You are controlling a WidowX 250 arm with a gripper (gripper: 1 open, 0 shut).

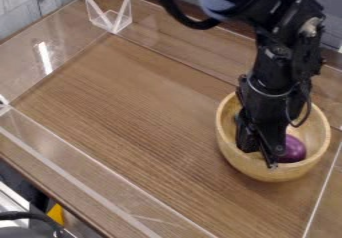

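Observation:
My black gripper (262, 140) reaches down from the top right into a pale wooden bowl (238, 152) on the right of the wooden table. Its fingertips are inside the bowl, left of a purple object (294, 148). Something small and greenish shows at the bowl's left inside, mostly hidden by the gripper. I cannot see clearly whether anything is between the fingers.
The table (107, 112) is clear to the left and in front of the bowl. A clear plastic holder (110, 14) stands at the back left. The table's edge runs along the lower left.

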